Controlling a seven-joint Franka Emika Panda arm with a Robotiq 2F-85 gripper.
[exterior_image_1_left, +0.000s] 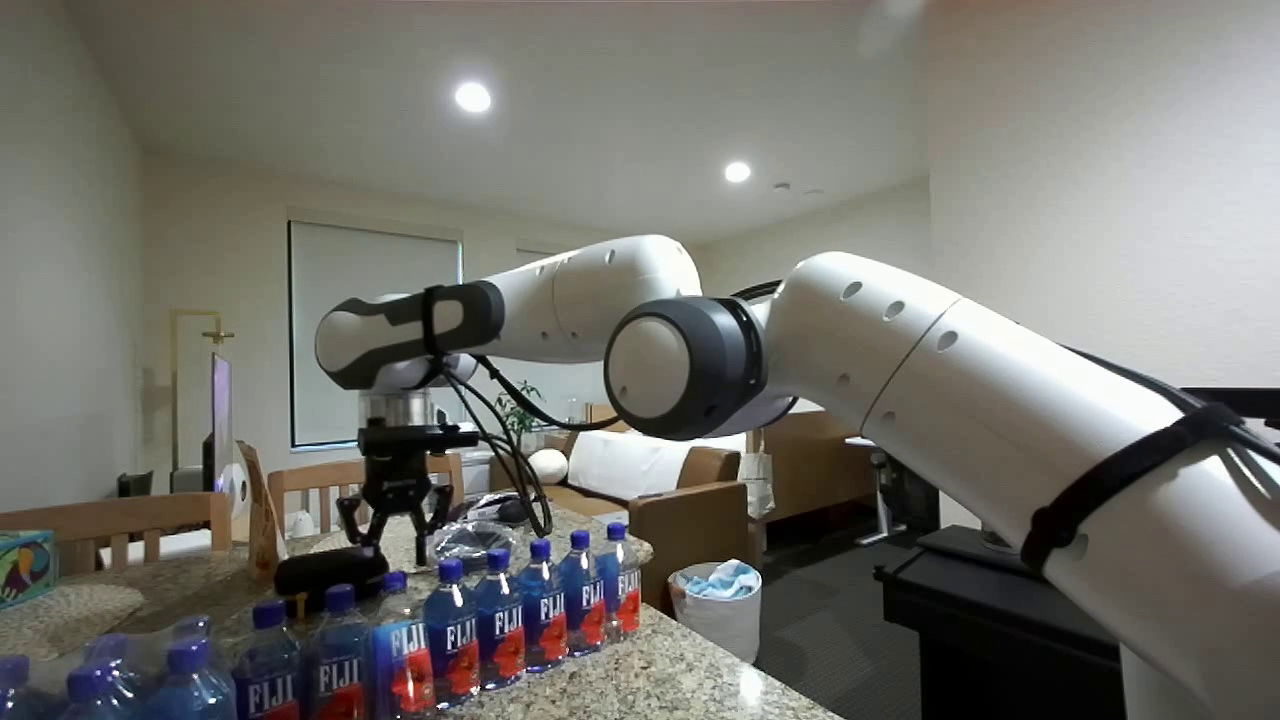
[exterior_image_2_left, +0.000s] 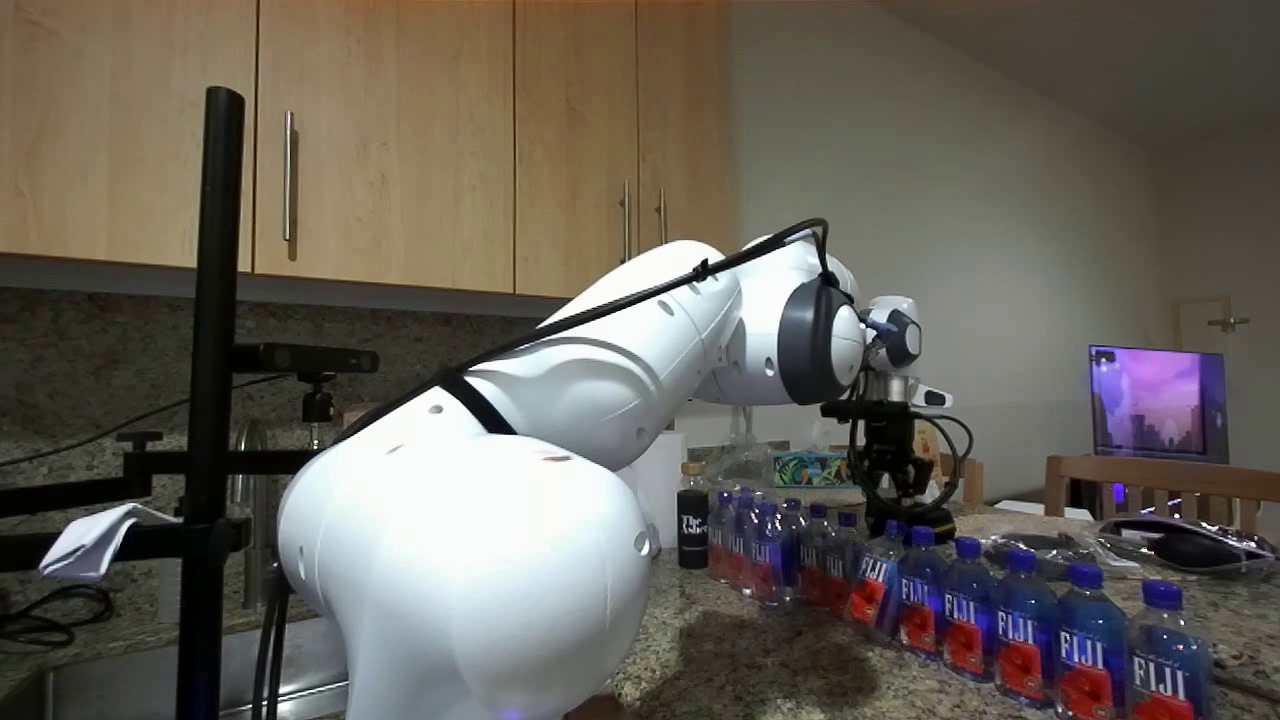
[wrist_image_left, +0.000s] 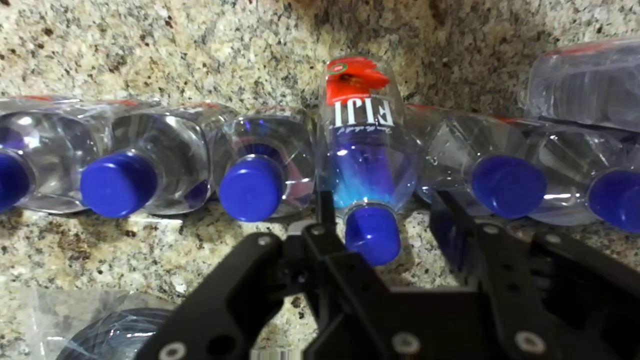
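Observation:
In the wrist view, one FIJI bottle (wrist_image_left: 366, 141) leans out of line with its neighbours, its printed front facing up more than theirs. Its blue cap (wrist_image_left: 372, 234) lies between the spread fingers of my gripper, with gaps on both sides. Exterior view 1 shows my gripper (exterior_image_1_left: 390, 542) pointing down, open, just above that bottle's cap (exterior_image_1_left: 393, 582). The same bottle (exterior_image_2_left: 876, 588) looks tilted in exterior view 2, beneath my gripper (exterior_image_2_left: 897, 514). Nothing is held between the fingers.
Other FIJI bottles (exterior_image_1_left: 509, 624) stand close on both sides in a row. Beyond the row lie a black case (exterior_image_1_left: 330, 574) and a plastic bag (exterior_image_1_left: 474, 540). A dark bottle (exterior_image_2_left: 692, 516) stands near the row's far end. Granite counter (exterior_image_2_left: 744, 666) is clear in front.

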